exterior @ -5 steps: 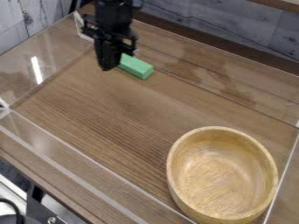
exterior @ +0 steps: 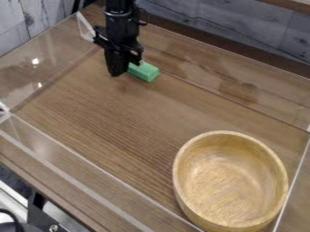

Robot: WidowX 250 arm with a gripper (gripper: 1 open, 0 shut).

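Note:
The black gripper (exterior: pixel 119 56) is at the upper left of the wooden table, just left of a green rectangular object (exterior: pixel 143 71) and close to it, perhaps touching. Whether its fingers are open or shut is too small to tell.
A large yellow bowl (exterior: pixel 229 177) sits at the lower right. The wooden table (exterior: pixel 109 136) is otherwise clear in the middle and at the right. White grey-veined walls edge the back, and a white object lies at the left edge.
The arm and gripper have moved slightly to the right, beside the green object. The green object and the bowl look unmoved.

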